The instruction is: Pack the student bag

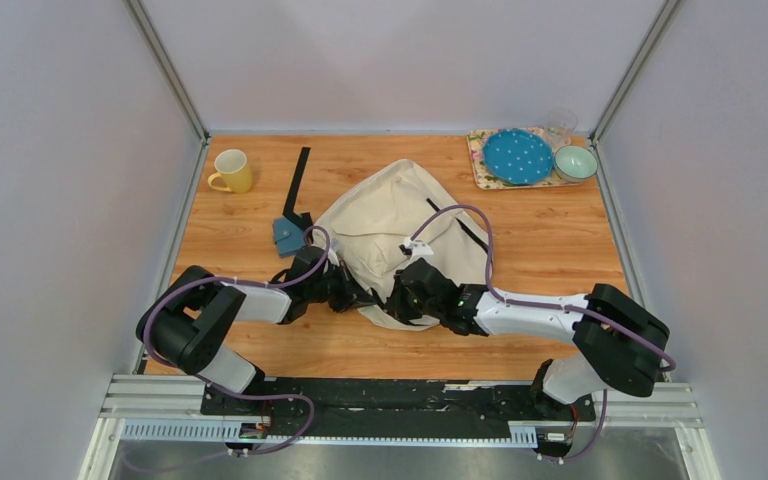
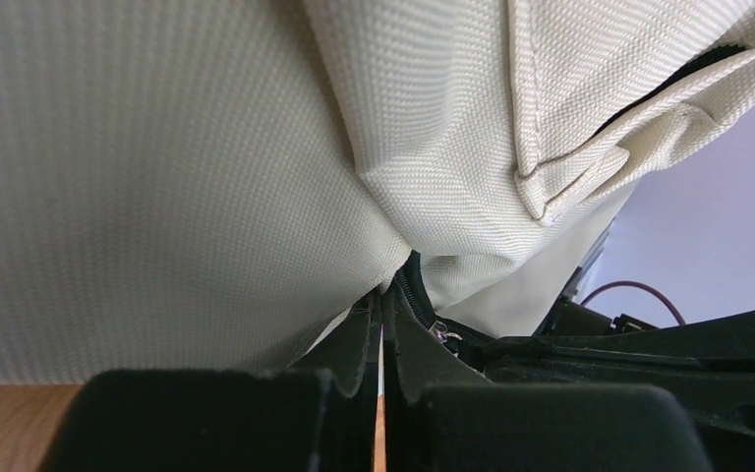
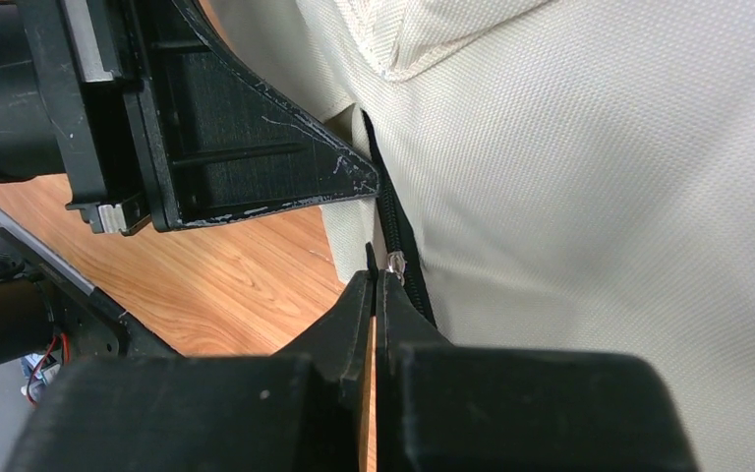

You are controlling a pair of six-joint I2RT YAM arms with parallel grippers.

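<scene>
A cream cloth bag [image 1: 385,215] lies in the middle of the table, a black zipper [image 3: 393,221] along its near edge. My left gripper is shut at that edge, with a fold of cream cloth running in at its fingertips beside the zipper. From the right, my right gripper is shut by the zipper's metal slider [image 3: 396,264]. A thin black pull tab [image 3: 371,258] stands out from between its tips. Both grippers are close together, and the bag's inside is hidden.
A black strap [image 1: 298,182] and a blue pouch [image 1: 287,236] lie left of the bag. A yellow mug [image 1: 232,170] stands at the back left. The back-right tray [image 1: 478,165] bears a blue dotted plate [image 1: 518,156], a green bowl [image 1: 575,163] and a clear glass [image 1: 560,122].
</scene>
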